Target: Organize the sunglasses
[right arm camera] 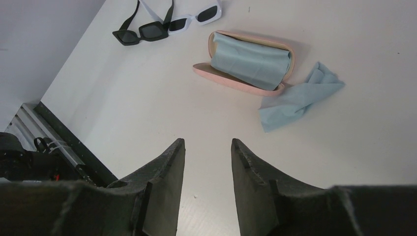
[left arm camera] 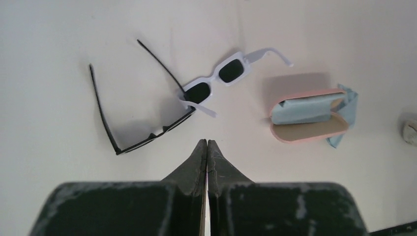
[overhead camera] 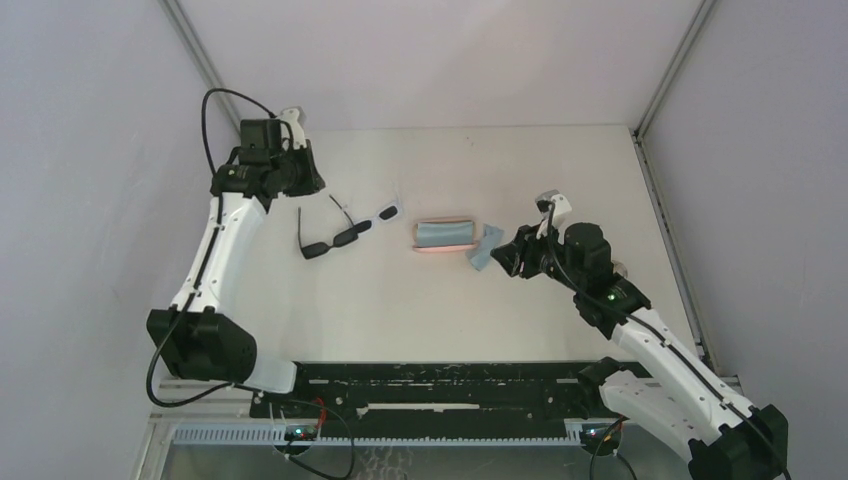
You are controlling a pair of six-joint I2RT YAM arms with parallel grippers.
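Black sunglasses (overhead camera: 315, 249) lie with arms unfolded on the table's left half, touching white sunglasses (overhead camera: 389, 213) to their right. An open pink case (overhead camera: 446, 248) with a blue cloth inside (overhead camera: 444, 233) sits at the centre, a second blue cloth (overhead camera: 483, 248) beside it. My left gripper is shut, nothing between its fingers, raised at the back left above the sunglasses. My right gripper is part open and empty, over the table right of the loose cloth.
A small light object (left arm camera: 410, 132) lies at the right, mostly behind my right arm in the top view. The front and back of the table (overhead camera: 420, 310) are clear.
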